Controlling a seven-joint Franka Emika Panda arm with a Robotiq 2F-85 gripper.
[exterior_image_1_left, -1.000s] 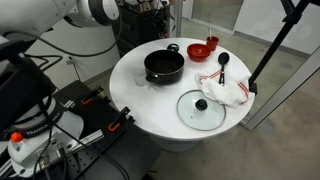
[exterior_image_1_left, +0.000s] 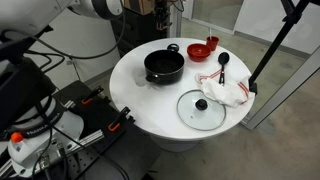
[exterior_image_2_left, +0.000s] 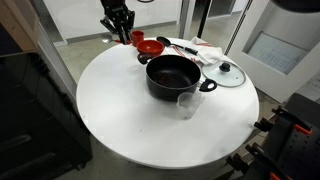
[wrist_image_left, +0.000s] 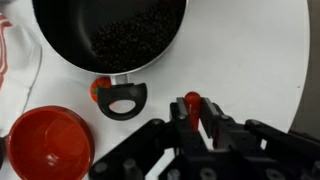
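Note:
In the wrist view my gripper is shut on a small red object (wrist_image_left: 192, 101), held above the white table. Most of that object is hidden by the fingers, so its full shape is unclear. Exterior view 2 has the gripper (exterior_image_2_left: 124, 38) high at the table's far left edge, beyond the pot. A black two-handled pot (exterior_image_2_left: 174, 78) stands on the table, with dark, grainy-looking contents in the wrist view. Beside it sits a red bowl (exterior_image_2_left: 150, 47), which looks empty from above (wrist_image_left: 52, 147).
A glass lid (exterior_image_1_left: 201, 111) lies near a white towel (exterior_image_1_left: 224, 88) with a black ladle (exterior_image_1_left: 222, 66) on it. A clear cup (exterior_image_2_left: 188, 104) stands close to the pot. Behind the bowl is a red cup (exterior_image_1_left: 212, 42). One side of the table (exterior_image_2_left: 110, 100) is bare.
The gripper has shifted a little rightward in exterior view 1 over the last second. The pot, bowl, lid and towel have stayed put.

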